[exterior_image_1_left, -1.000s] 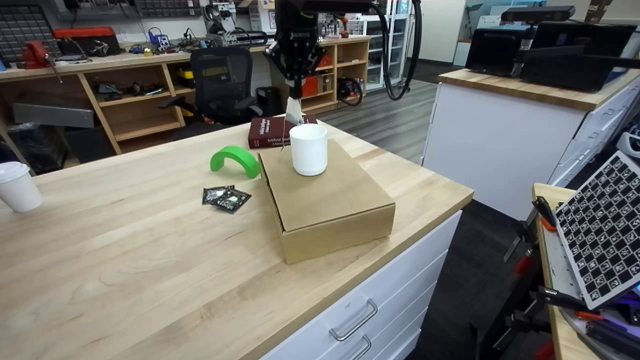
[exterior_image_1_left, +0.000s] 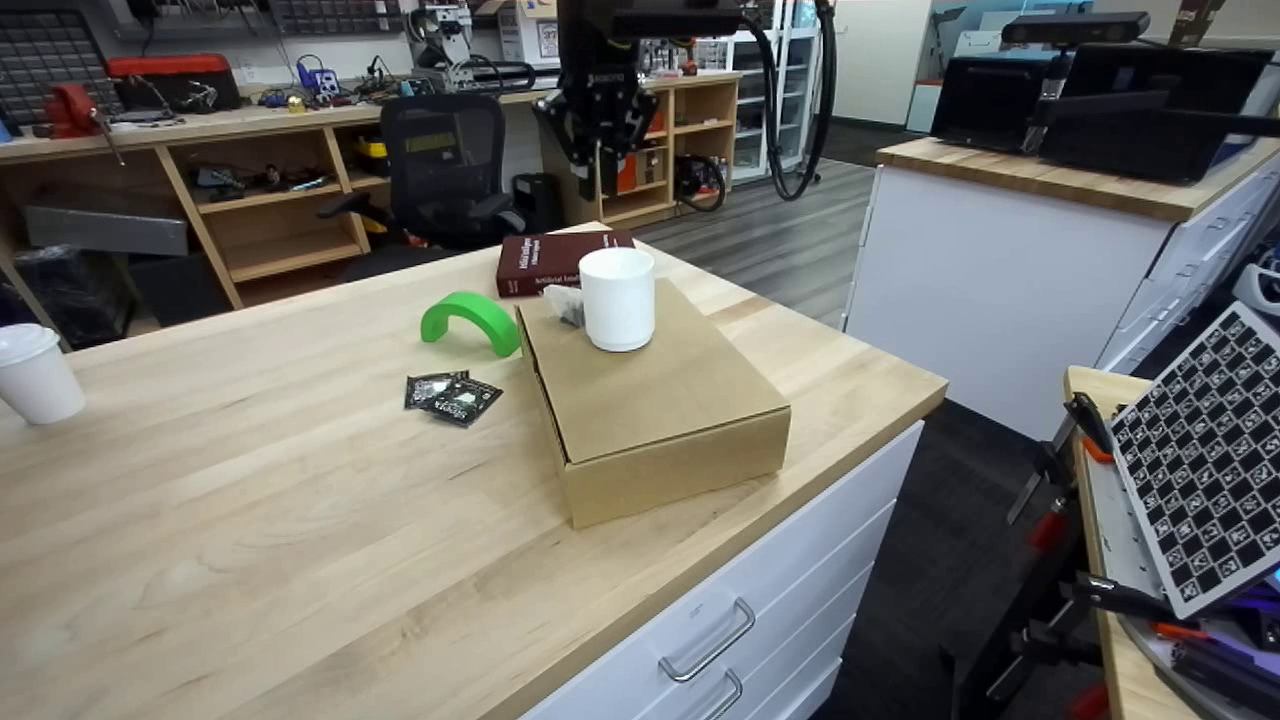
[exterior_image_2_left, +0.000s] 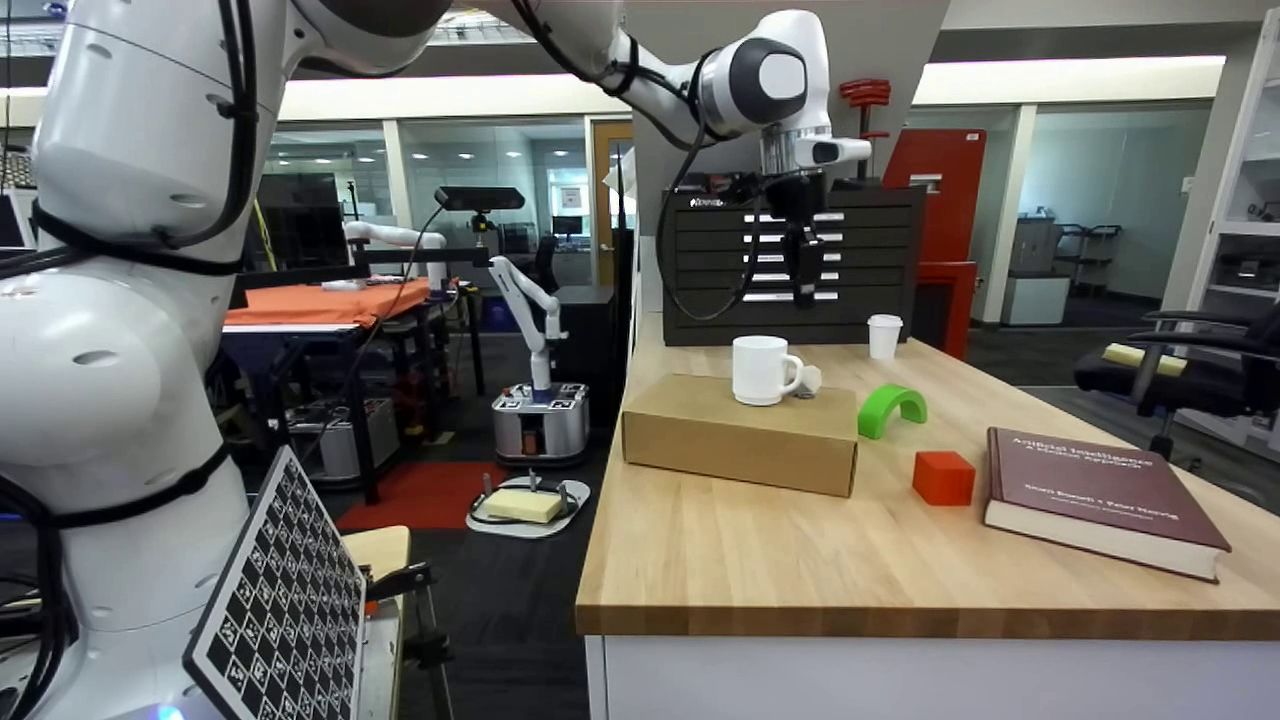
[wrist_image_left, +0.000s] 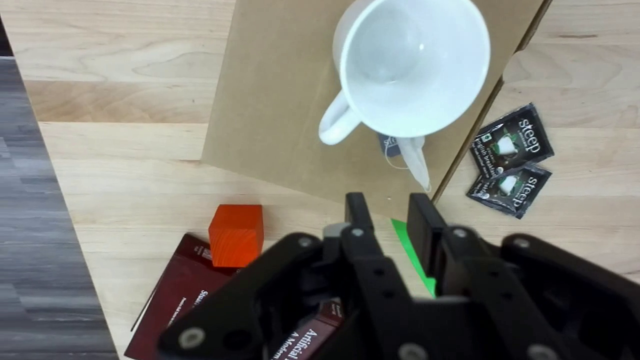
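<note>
A white mug (exterior_image_1_left: 618, 300) stands upright on the cardboard box (exterior_image_2_left: 744, 434); seen from above in the wrist view, the mug (wrist_image_left: 414, 66) is empty inside. Beside it, outside the mug, a white tea bag (wrist_image_left: 415, 162) lies on the box with its string and dark tag (wrist_image_left: 390, 144). My gripper hangs above the box's book-side edge, its fingers apart with nothing between them. In exterior view 1 the gripper (exterior_image_1_left: 603, 180) is well above the tabletop, behind the mug.
Two black tea packets (wrist_image_left: 511, 159) lie on the table beside the box. Close by are a green arch (exterior_image_2_left: 891, 410), a red block (exterior_image_2_left: 943, 478) and a maroon book (exterior_image_2_left: 1098, 498). A paper cup (exterior_image_1_left: 38, 374) stands farther along the table. Much of the tabletop is bare.
A second ago the tea bag hung from my gripper above the mug's rim. Now it lies on the box beside the mug, and the fingers have parted.
</note>
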